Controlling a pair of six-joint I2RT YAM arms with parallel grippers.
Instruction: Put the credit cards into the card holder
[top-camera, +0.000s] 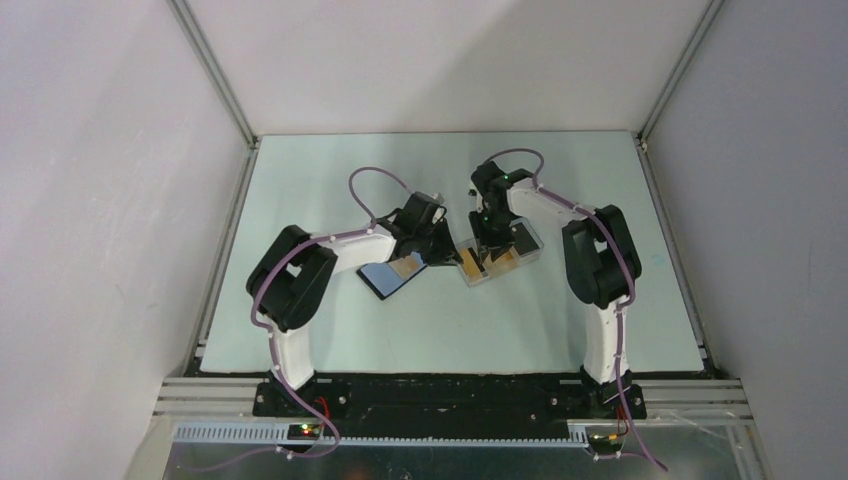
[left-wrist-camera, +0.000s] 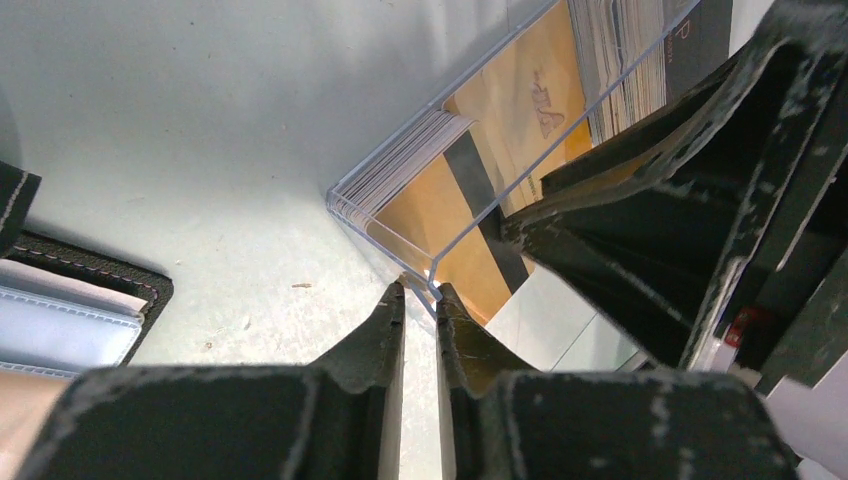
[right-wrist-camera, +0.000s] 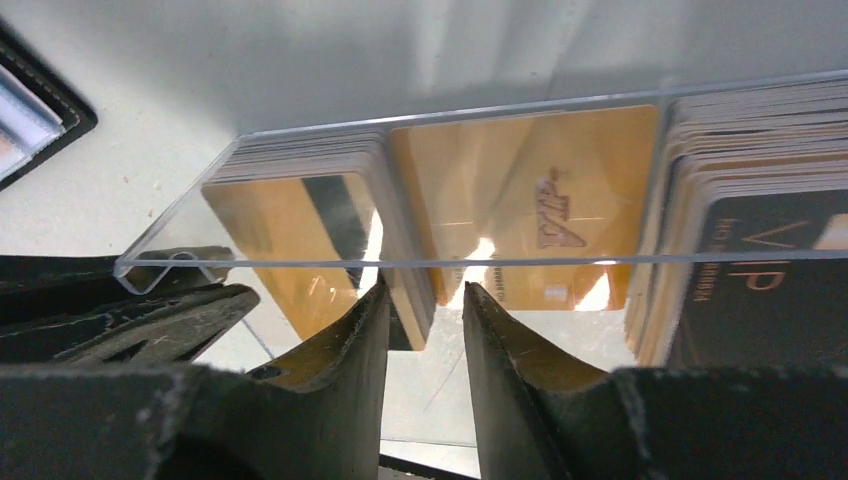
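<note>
A clear box (right-wrist-camera: 520, 263) holds orange cards with a black stripe (right-wrist-camera: 270, 215) at its left end, plain orange cards (right-wrist-camera: 600, 150) in the middle and black cards (right-wrist-camera: 770, 300) at the right. My left gripper is shut on the box's near corner. Over the box, my right gripper stands partly open; its left finger overlaps the striped stack's edge, and whether it touches cannot be told. No card is clearly clamped. The card holder (top-camera: 382, 280), black-edged with blue and tan inside, lies partly under the left arm.
Both grippers work close together at the box, with a right finger (left-wrist-camera: 620, 200) reaching over it in the left wrist view. Bare table (top-camera: 450, 335) stretches in front of the box and holder, and more lies clear behind the arms.
</note>
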